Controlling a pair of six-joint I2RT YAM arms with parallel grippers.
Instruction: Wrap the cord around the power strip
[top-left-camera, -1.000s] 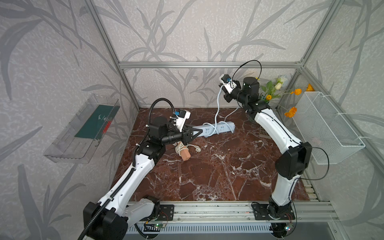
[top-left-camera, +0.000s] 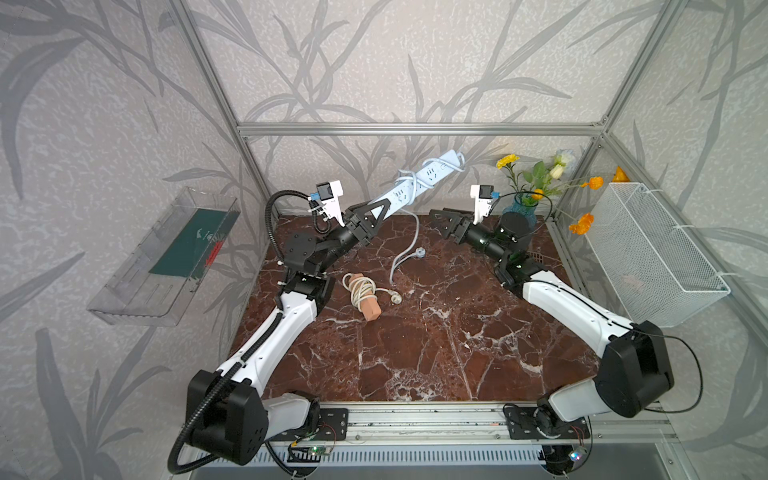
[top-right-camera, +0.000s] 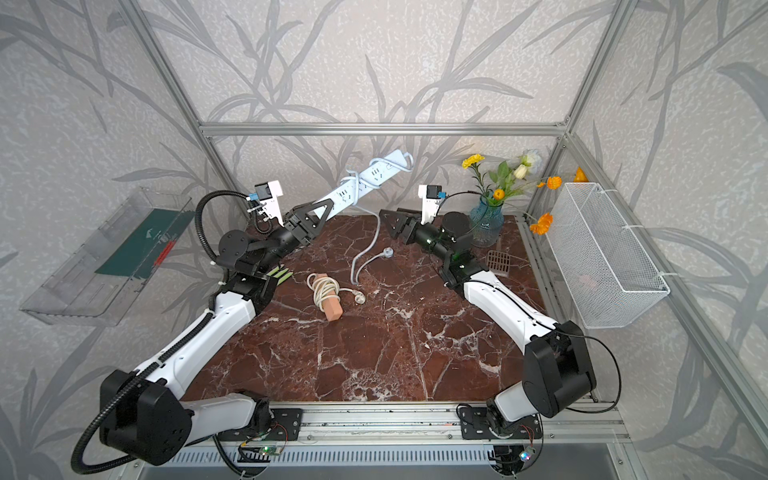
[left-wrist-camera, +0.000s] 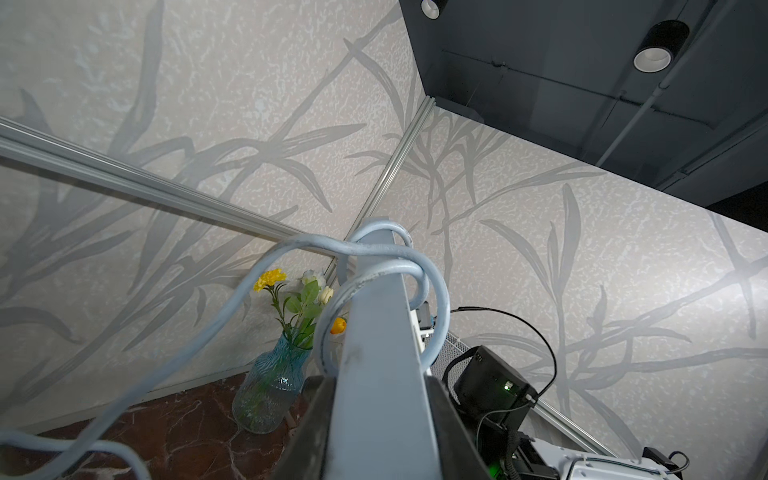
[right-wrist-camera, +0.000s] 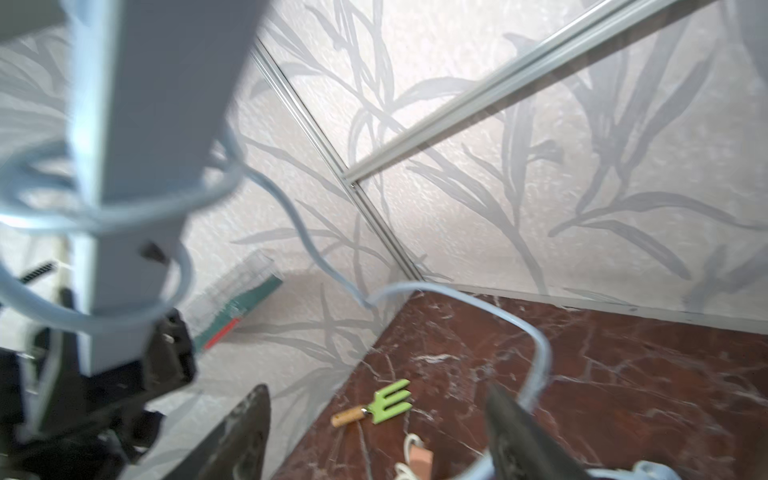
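Observation:
The white power strip (top-left-camera: 424, 177) is raised diagonally in the air, its lower end held in my left gripper (top-left-camera: 376, 214), which is shut on it. Pale cord (left-wrist-camera: 384, 264) loops around the strip's far half, and its free length hangs down to a plug (top-left-camera: 419, 253) on the table. My right gripper (top-left-camera: 444, 220) is apart from the strip, to its lower right, fingers part open; in the right wrist view the hanging cord passes behind the fingers, and whether it lies between them is unclear.
A wooden block (top-left-camera: 369, 309) wound with cream cord lies front-left of the plug. A green fork tool (right-wrist-camera: 388, 404) lies at the left. A flower vase (top-right-camera: 485, 224) stands back right. Wire and clear baskets hang on the side walls. The front table is clear.
The left gripper has lifted the strip from the table and tilted it up. The right gripper, previously high with cord at it, has moved down, and the cord now hangs from the strip.

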